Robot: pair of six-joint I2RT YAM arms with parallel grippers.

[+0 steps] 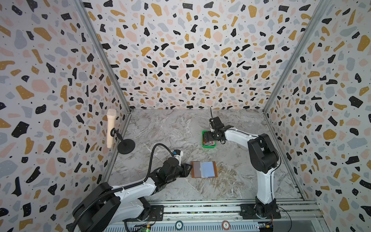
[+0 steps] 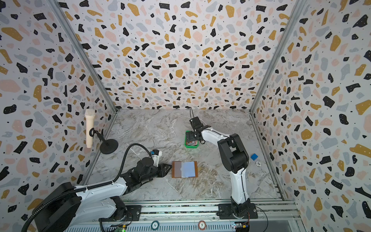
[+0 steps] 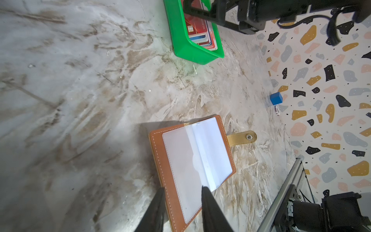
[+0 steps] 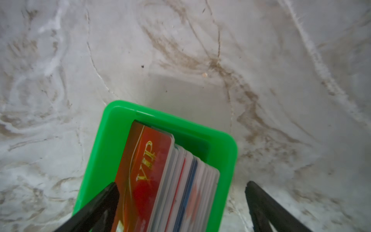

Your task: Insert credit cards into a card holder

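Note:
A green tray (image 4: pixel 226 154) holds a stack of cards, red VIP ones (image 4: pixel 150 174) at one side. My right gripper is open over the tray, its fingers either side of the stack, nothing clearly held. An open tan card holder (image 3: pixel 158 143) with clear sleeves and a snap strap (image 3: pixel 242 137) lies in front of the tray on the marble table. My left gripper hovers by the holder's left side, part open, with nothing between its fingers.
A black stand (image 1: pixel 126 146) with a pale upright piece is at the table's left. A blue cube (image 2: pixel 253 156) lies near the right wall. The back of the table is clear.

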